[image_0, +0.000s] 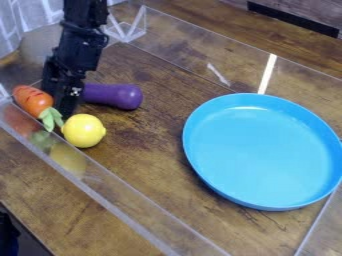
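The black gripper (64, 88) reaches down from the top at the left, its tip low beside an orange carrot (36, 100) with green leaves and left of a purple eggplant (114, 95). It is open; whether anything lies between its fingers is hard to see. A yellow lemon (84, 130) sits in front of the eggplant.
A large blue round tray (261, 150) fills the right of the wooden surface (160, 200). Clear walls edge the area at the left and front. The middle and back right are free.
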